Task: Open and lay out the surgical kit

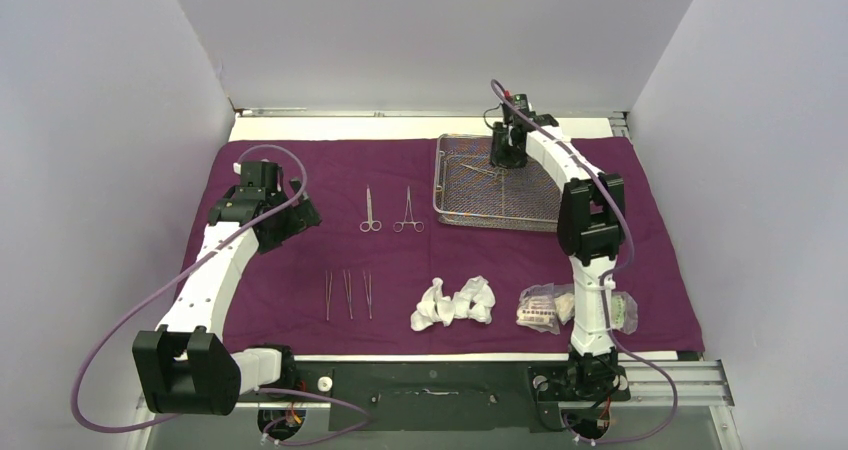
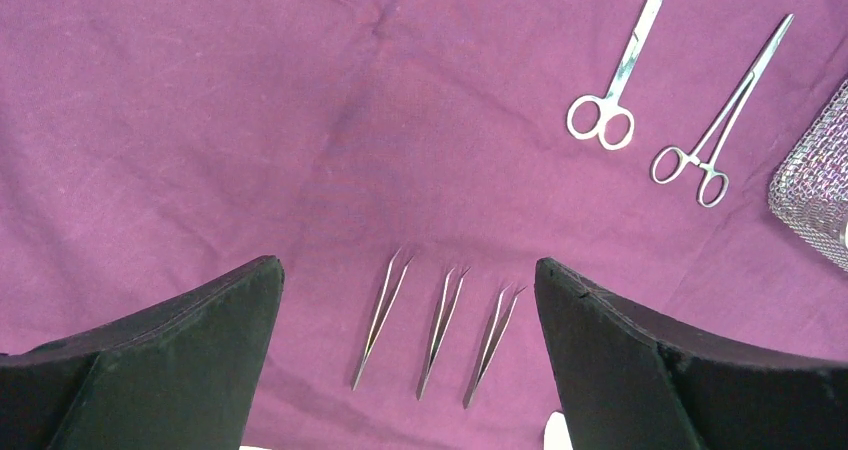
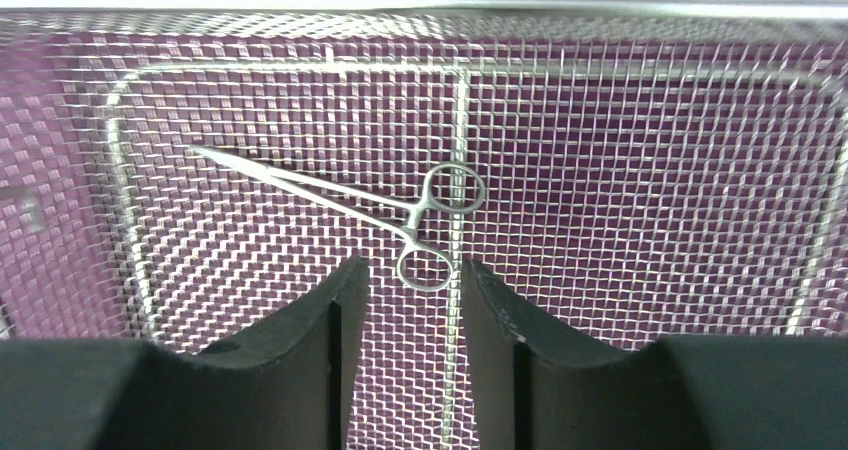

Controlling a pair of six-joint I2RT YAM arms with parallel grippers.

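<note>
A wire mesh tray (image 1: 470, 200) at the back right holds one clamp (image 3: 230, 162). My right gripper is over it, fingertips near the ring handles, part open with nothing visibly held. On the purple cloth left of the tray lie scissors (image 1: 369, 210) and another clamp (image 1: 408, 216); several tweezers (image 2: 436, 340) lie in a row nearer the front. My left gripper is open above the cloth at the left, holding nothing.
A crumpled white cloth (image 1: 450, 305) lies front centre. Plastic packs (image 1: 540, 310) lie front right, beside the right arm. The cloth's left middle is clear.
</note>
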